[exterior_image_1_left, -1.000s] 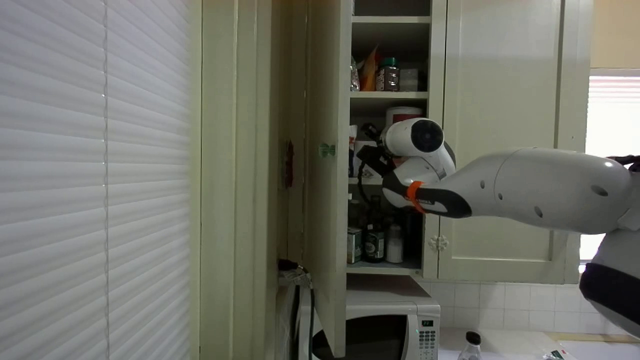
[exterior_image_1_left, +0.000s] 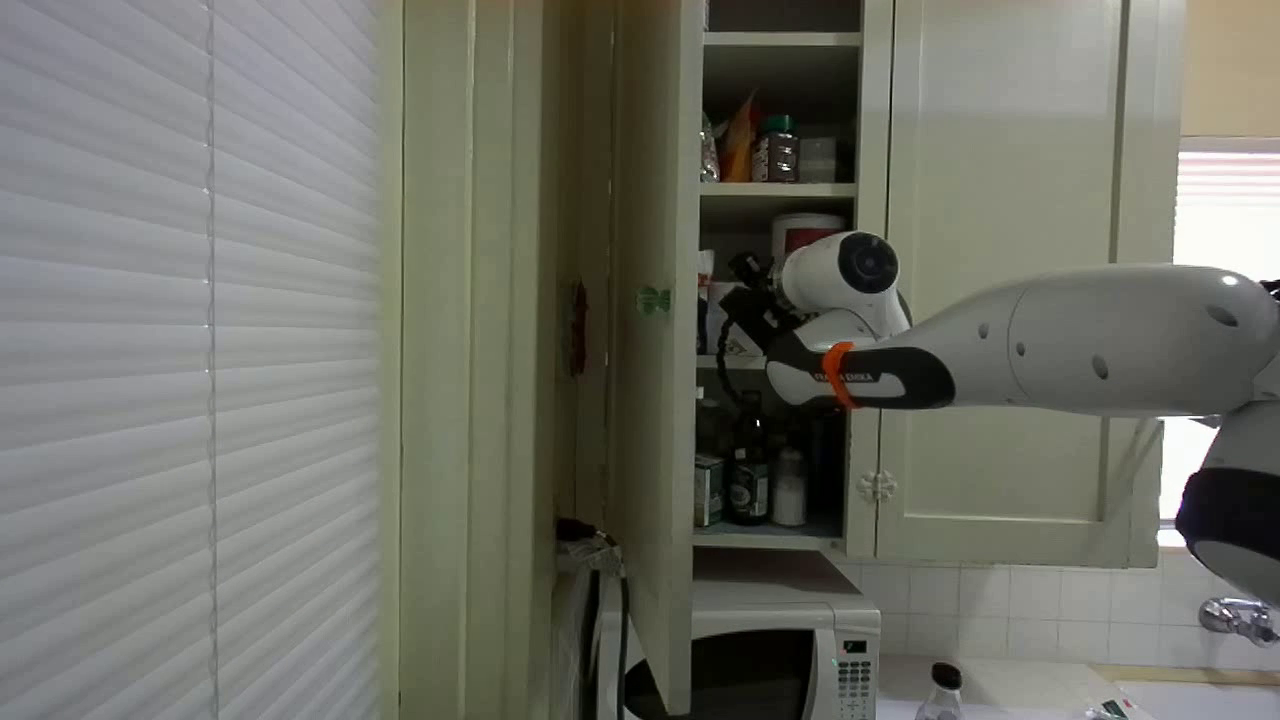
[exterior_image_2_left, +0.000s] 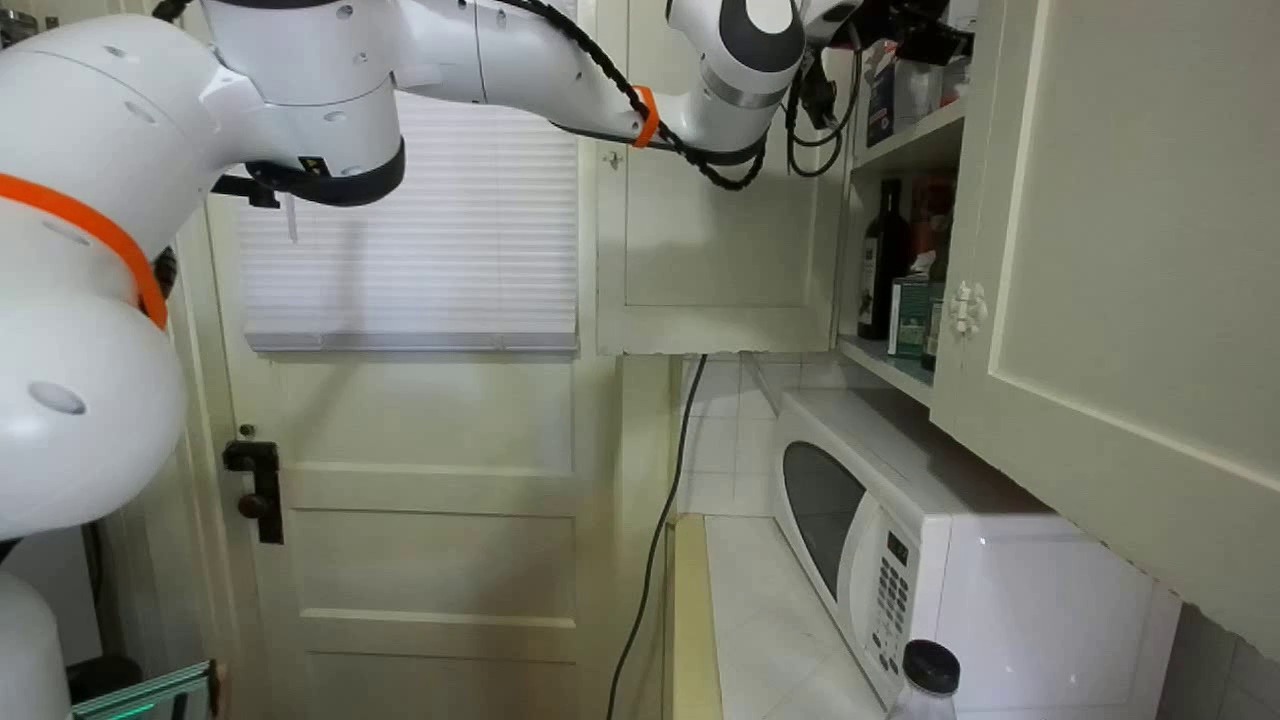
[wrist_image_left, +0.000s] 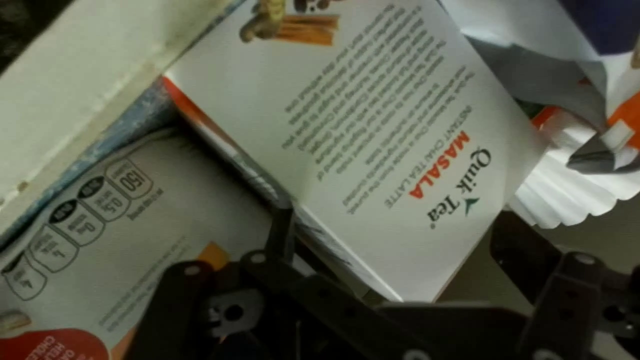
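Note:
In the wrist view a white Quik Tea masala chai box (wrist_image_left: 372, 150) lies at a slant across the middle. My gripper is open, and the lower corner of the box shows between its fingers. One finger (wrist_image_left: 280, 235) is by the box's left side and seems close to it; the other finger (wrist_image_left: 520, 249) lies just past the right edge. Whether either touches the box, I cannot tell. Exterior view 1 has the wrist at the cupboard's middle shelf, with the arm hiding much of the gripper.
A printed food package (wrist_image_left: 108, 240) leans left of the box, and a white ridged item (wrist_image_left: 576, 174) sits to its right. The cupboard door (exterior_image_1_left: 654, 360) stands open. Bottles (exterior_image_1_left: 750, 480) fill the shelf below, above the microwave (exterior_image_1_left: 768, 624).
The forearm and elbow have risen in exterior view 1. The wrist has shifted slightly up and to the right, still at the middle shelf.

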